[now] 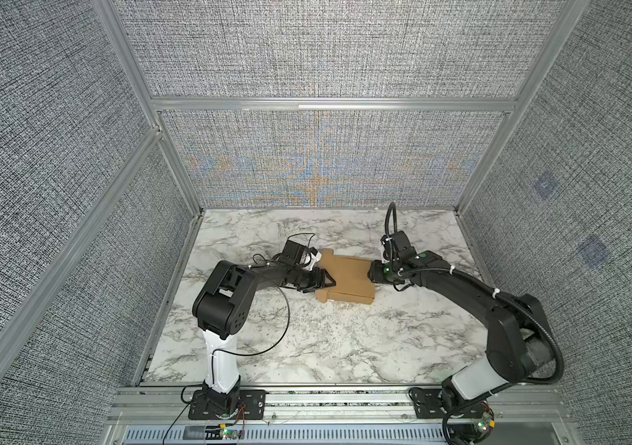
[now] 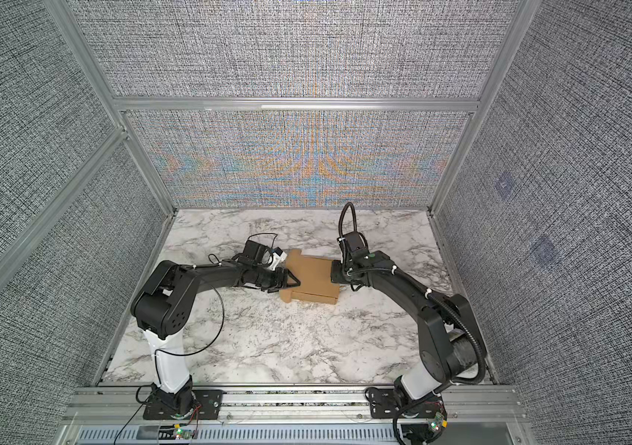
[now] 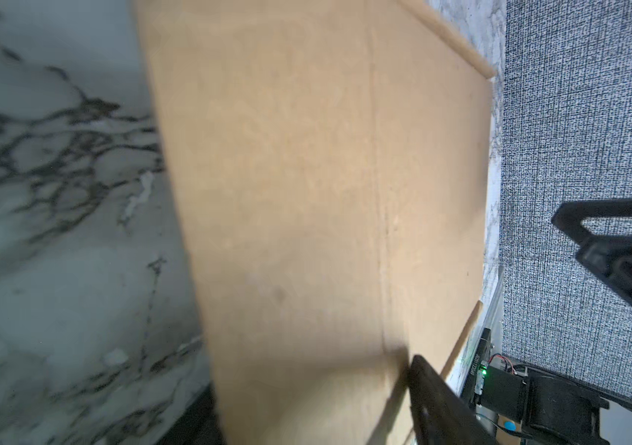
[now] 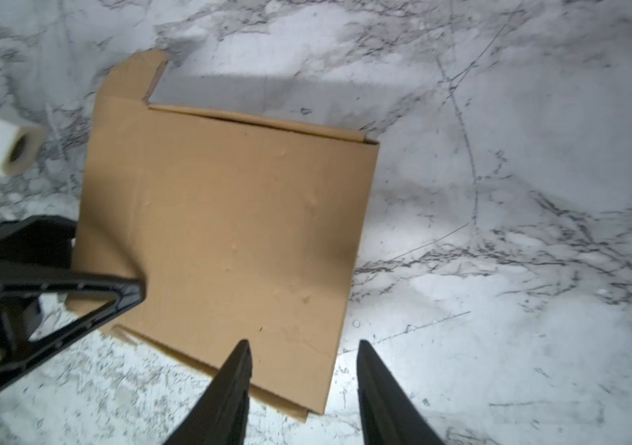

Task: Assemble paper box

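Observation:
A brown cardboard box point(image 1: 349, 278), flat lid up, lies in the table's middle, with narrow flaps along its edges and a tab point(image 4: 126, 74) at one corner. My left gripper point(image 1: 323, 277) is at the box's left side; in the left wrist view its blurred fingers lie low against the cardboard, and how far they are apart is unclear. My right gripper hangs over the box's right edge, its two fingers apart, with the cardboard visible below.
The marble table point(image 1: 404, 341) is clear around the box, especially in front. Both arms reach in from the front corners. Mesh walls point(image 1: 330, 155) enclose the table.

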